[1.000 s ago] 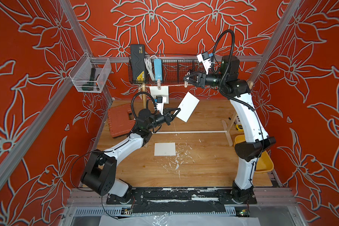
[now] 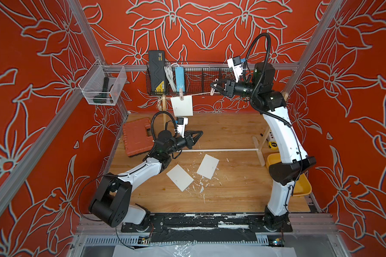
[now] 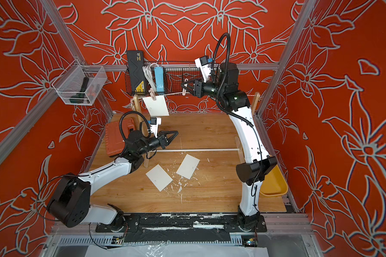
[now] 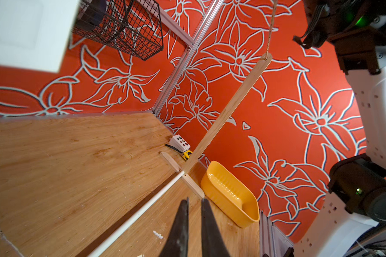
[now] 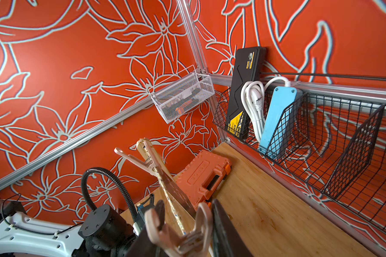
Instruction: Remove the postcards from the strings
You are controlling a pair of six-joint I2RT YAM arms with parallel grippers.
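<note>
One postcard (image 2: pixel 182 107) hangs from the string by a wooden clothespin (image 2: pixel 181 94). Two postcards (image 2: pixel 208 166) (image 3: pixel 158 176) lie on the table among white scraps. Below the hanging card, my left gripper (image 2: pixel 197 136) is shut with nothing visible between its fingers. My right gripper (image 2: pixel 215 87) is high at the string, right of the hanging card, shut on another clothespin (image 5: pixel 178 229), which shows close up in the right wrist view.
A wire basket (image 2: pixel 205 81) with a power strip runs along the back wall. A clear bin (image 2: pixel 90 92) hangs at left. An orange case (image 2: pixel 135 141), wooden stand with crossbar (image 2: pixel 227 150) and yellow tray (image 3: pixel 274 188) are on the table.
A postcard left the left gripper and now lies on the table; the card below it has shifted and turned. The left gripper moved slightly down, the right slightly up.
</note>
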